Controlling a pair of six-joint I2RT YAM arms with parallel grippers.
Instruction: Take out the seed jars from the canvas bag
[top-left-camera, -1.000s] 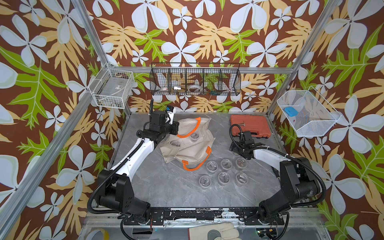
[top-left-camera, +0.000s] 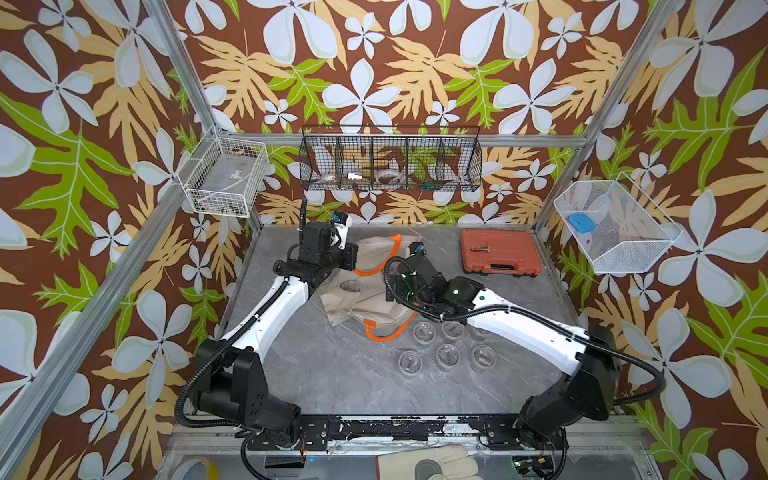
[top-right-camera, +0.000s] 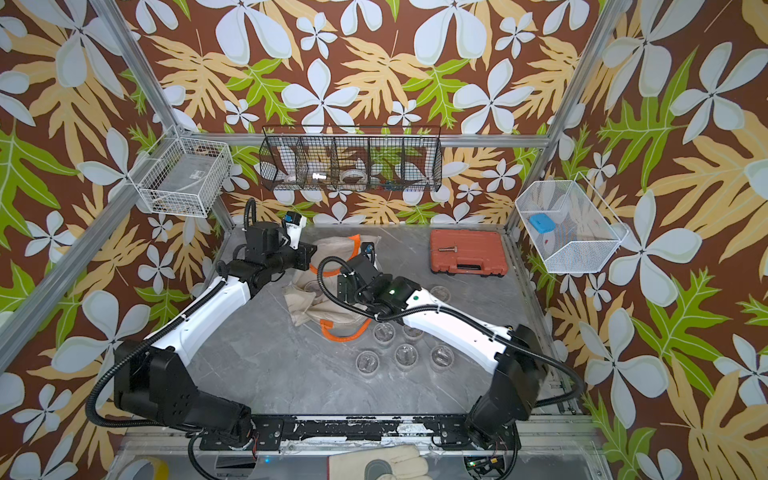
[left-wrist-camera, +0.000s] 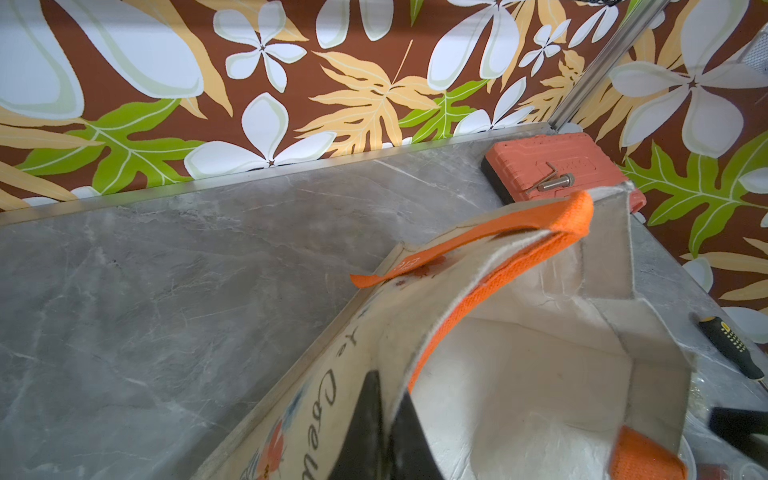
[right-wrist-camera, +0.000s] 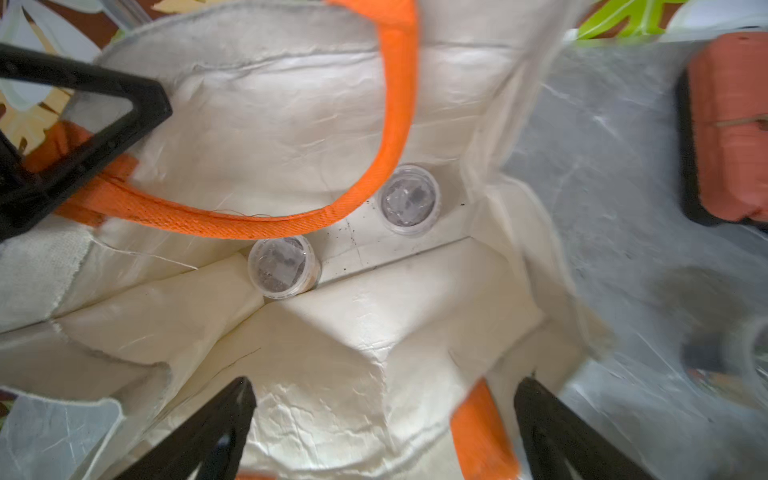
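Note:
The canvas bag (top-left-camera: 344, 305), beige with orange handles, lies open on the table. My left gripper is shut on its rim, the cloth running between the fingers. Two clear lidded seed jars sit inside in the right wrist view: one jar (right-wrist-camera: 409, 200) farther back, another jar (right-wrist-camera: 280, 268) at left, below the orange handle. Over the bag's mouth my right gripper is open and empty, its blurred fingers (right-wrist-camera: 212, 428) wide apart. From the top left, the right arm hides one of those jars; the left jar (top-left-camera: 349, 285) shows.
Several jars stand on the table right of and in front of the bag. A red case (top-left-camera: 501, 253) lies at the back right. The front left table is clear.
My right arm has swung left from beside the red case to over the bag. The left arm and bag have stayed put.

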